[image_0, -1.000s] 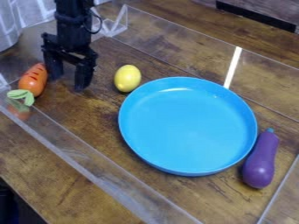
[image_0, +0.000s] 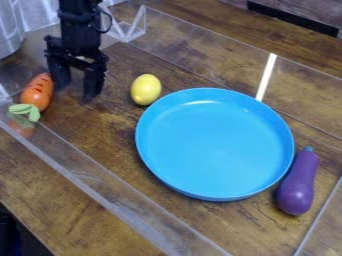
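Observation:
My black gripper (image_0: 76, 67) hangs low at the upper left, its two fingers apart above the wooden surface, with no object visible between them. An orange toy carrot (image_0: 38, 93) with pale green leaves lies just left of it. A yellow egg-shaped toy (image_0: 146, 89) sits to its right. A large blue round plate (image_0: 214, 144) fills the centre right, and a purple eggplant (image_0: 298, 183) lies beside it at the right.
A grey-and-white checked cloth (image_0: 10, 25) is partly seen at the top left corner. Clear plastic edges run along the left, back and right of the wooden surface. The back right is clear.

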